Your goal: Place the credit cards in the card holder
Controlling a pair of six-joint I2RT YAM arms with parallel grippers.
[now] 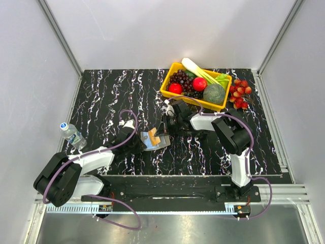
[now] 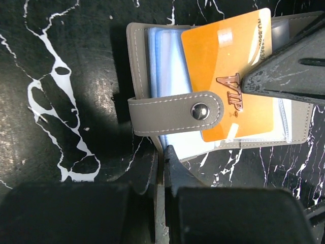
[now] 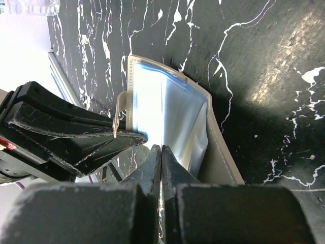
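The grey card holder (image 2: 139, 61) lies spread on the dark marbled table, its bluish clear sleeves (image 3: 177, 96) showing. My right gripper holds an orange card (image 2: 218, 56) over the sleeves, and the holder's snap strap (image 2: 167, 113) crosses part of it in the left wrist view. My left gripper is shut on the holder's edge. My right gripper (image 1: 157, 133) is shut, and one of its fingers (image 2: 284, 76) overlaps the card in the left wrist view. Nothing clear shows between its tips in the right wrist view, where the orange card is hidden.
Behind the right arm stands a yellow basket (image 1: 165, 87) of fruit and vegetables, with red fruit (image 1: 240, 94) beside it. A water bottle (image 1: 73, 136) stands at the left. The back left and front right of the table are clear.
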